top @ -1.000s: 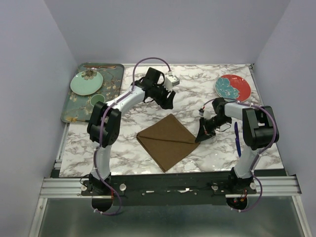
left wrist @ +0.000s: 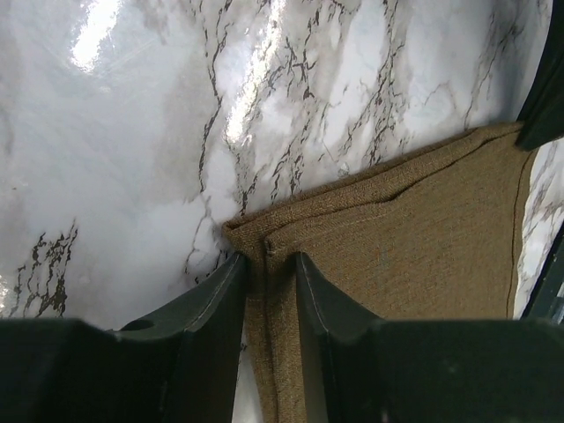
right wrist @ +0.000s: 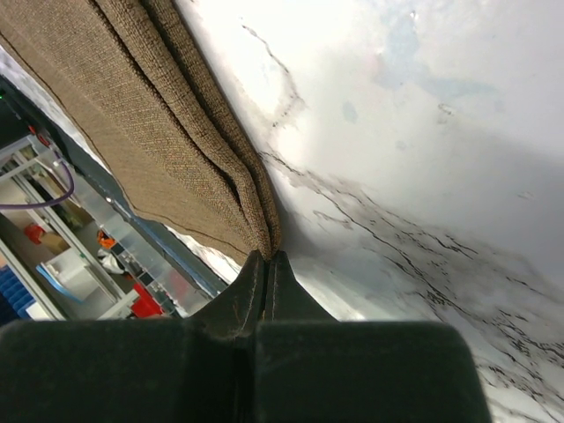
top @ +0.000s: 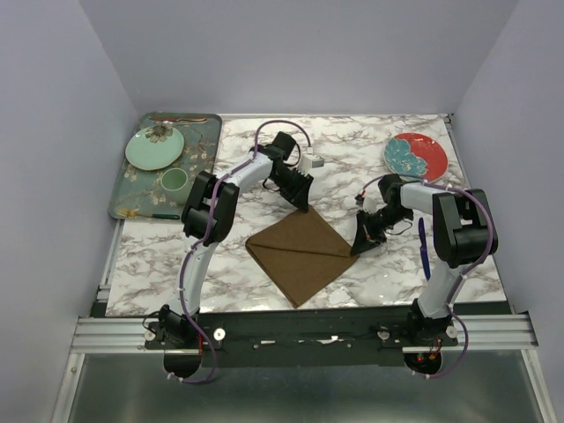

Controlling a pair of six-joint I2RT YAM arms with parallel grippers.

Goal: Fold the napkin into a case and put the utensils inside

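Observation:
A brown napkin (top: 300,273) lies partly folded mid-table. My left gripper (top: 301,204) is at its upper corner; in the left wrist view its fingers (left wrist: 220,300) rest either side of a doubled corner of cloth (left wrist: 370,264), slightly apart. My right gripper (top: 354,253) is at the right corner, shut on the folded edge, which in the right wrist view (right wrist: 264,256) gathers at the fingertips.
A tray (top: 198,132) with a green plate (top: 154,150) and cup (top: 174,183) sits at left. A red-and-blue plate (top: 416,154) is at back right, a long blue item (top: 424,247) right of the right gripper.
My left gripper has come down from above onto the napkin's upper corner. The right gripper has stayed in place.

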